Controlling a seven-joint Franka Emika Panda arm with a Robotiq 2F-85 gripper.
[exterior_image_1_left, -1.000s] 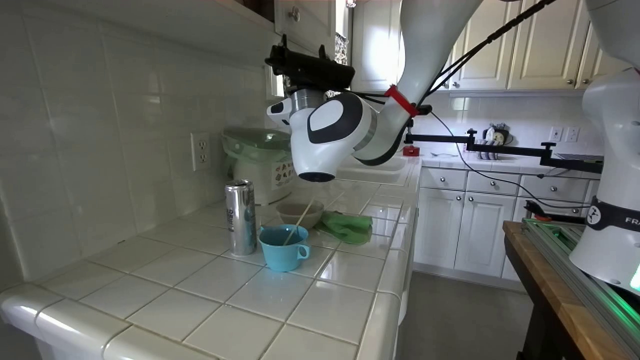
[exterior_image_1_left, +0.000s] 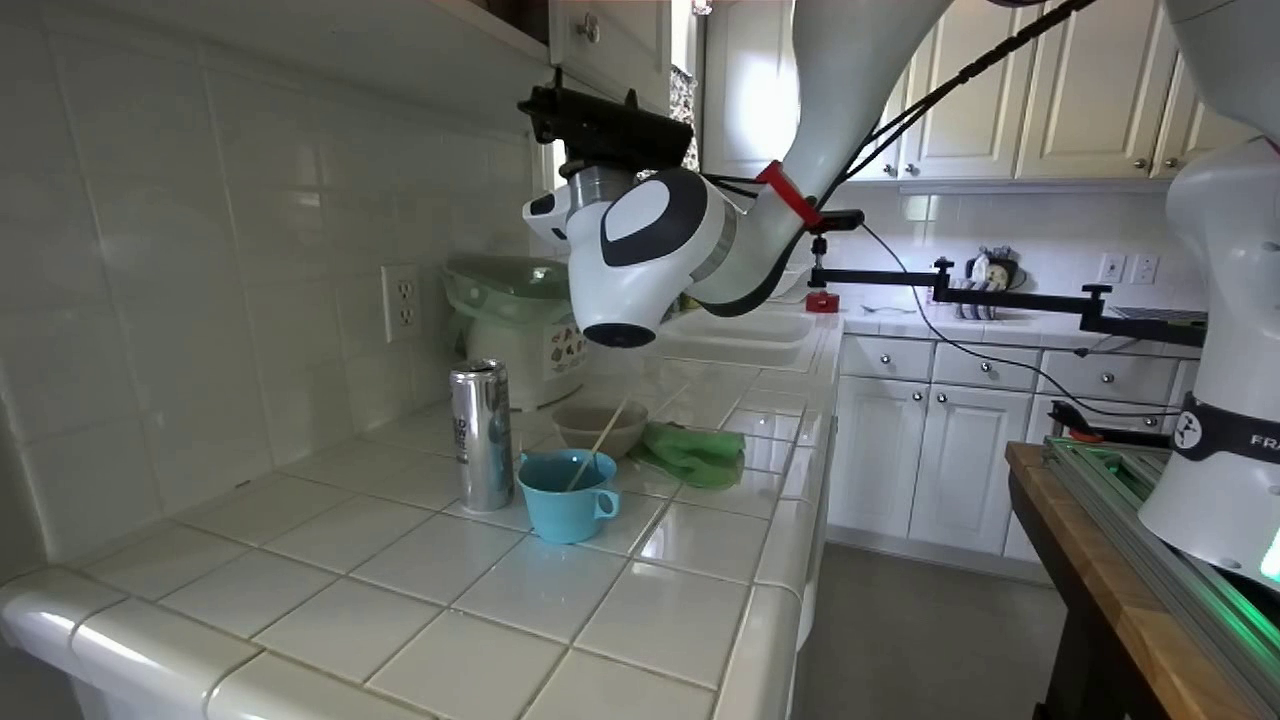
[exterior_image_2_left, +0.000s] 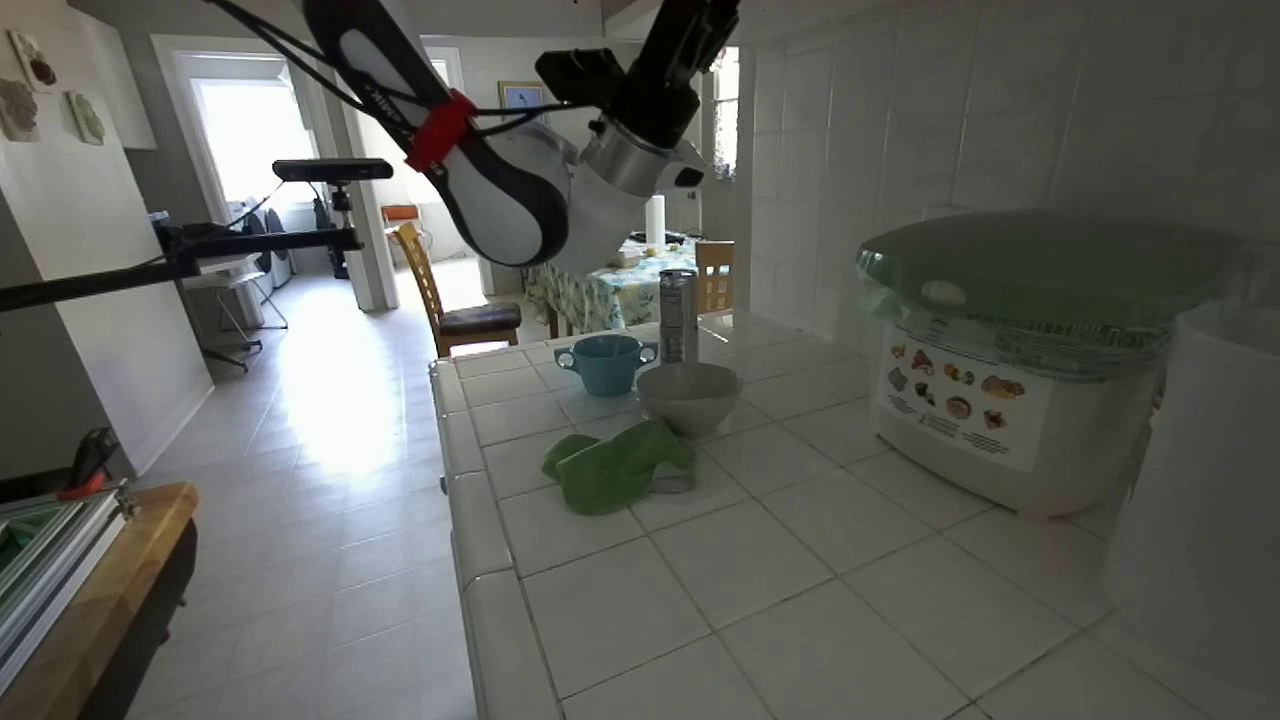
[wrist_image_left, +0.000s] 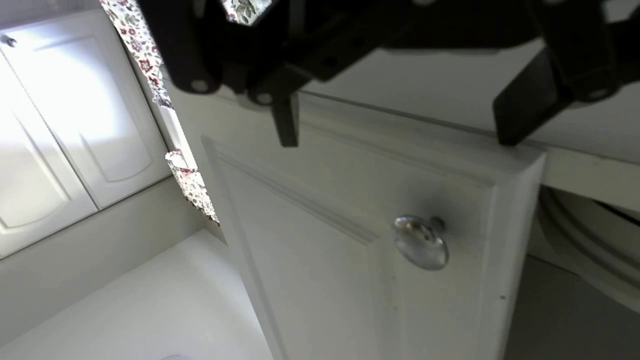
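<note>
My gripper is open and points up, its fingers (wrist_image_left: 286, 123) spread wide with nothing between them. Just beyond them in the wrist view is a white panelled cabinet door (wrist_image_left: 336, 240) with a round metal knob (wrist_image_left: 421, 242). The knob stands clear of both fingers. In exterior view 1 the gripper (exterior_image_1_left: 595, 90) is below the upper cabinet door (exterior_image_1_left: 624, 60) and its knob (exterior_image_1_left: 587, 29). The door stands ajar, with a dark opening to its left.
On the tiled counter (exterior_image_1_left: 504, 648) below are a silver can (exterior_image_1_left: 482, 438), a blue cup (exterior_image_1_left: 561, 510) holding a thin stick, a bowl (exterior_image_2_left: 690, 396) and a green cloth (exterior_image_2_left: 618, 468). A green-lidded container (exterior_image_2_left: 960, 396) stands by the wall. The near counter is clear.
My arm has moved slightly up and to the left in exterior view 1, bringing the gripper nearer the cabinet door. The counter objects have stayed put.
</note>
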